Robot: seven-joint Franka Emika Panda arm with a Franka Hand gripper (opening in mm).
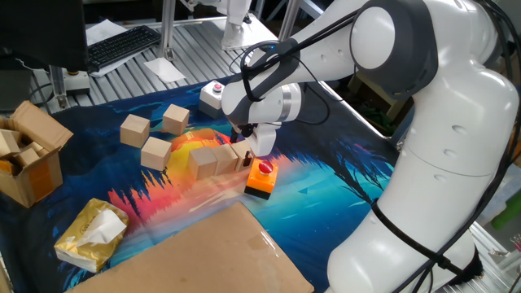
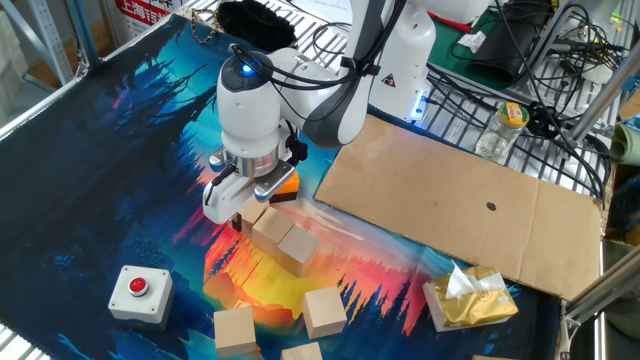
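Three plain wooden blocks stand in a touching row on the colourful mat. In exterior view 1 these are the left block (image 1: 202, 163), the middle block (image 1: 225, 158) and the end block (image 1: 242, 153). My gripper (image 1: 242, 148) is down at the end block, with a dark finger (image 1: 247, 159) against or close beside it. From the other side, the hand partly covers that end block (image 2: 252, 213), and one dark fingertip (image 2: 237, 222) shows at its edge. Whether the fingers press on the block cannot be told.
An orange box with a red button (image 1: 261, 177) stands close beside the hand. Several loose blocks, among them one block (image 1: 155, 153), lie left of the row. Further off are a white button box (image 2: 141, 296), a gold tissue pack (image 1: 93, 235), a cardboard sheet (image 1: 203, 256) and an open carton (image 1: 32, 171).
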